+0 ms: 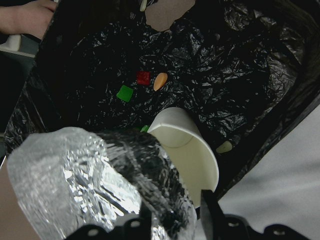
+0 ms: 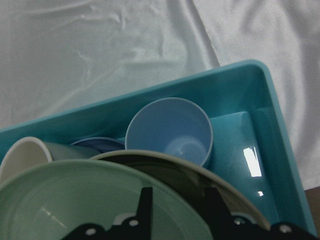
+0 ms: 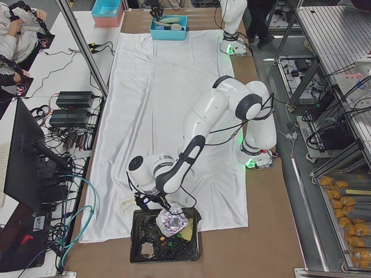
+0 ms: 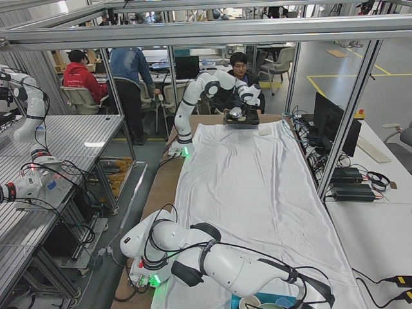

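My left gripper (image 3: pixel 156 202) holds a crumpled piece of silver foil (image 3: pixel 171 221) over a black-lined bin (image 3: pixel 137 243). Below the foil in the left wrist view, a white cup (image 1: pixel 192 160) lies among small red (image 1: pixel 143 78) and green (image 1: pixel 125 93) pieces and a cardboard scrap (image 1: pixel 165 11). At the far end, my right gripper is at a pale green plate (image 2: pixel 95 200) in a blue tub (image 2: pixel 272 130); whether it grips the rim is unclear. The tub also holds a blue cup (image 2: pixel 170 132), a white cup (image 2: pixel 22 157) and a darker dish.
A white cloth (image 3: pixel 151 87) covers the table between bin and tub, mostly clear. A pale item lies left of the bin. A monitor (image 3: pixel 26 162), cables and metal frame posts line the table's sides.
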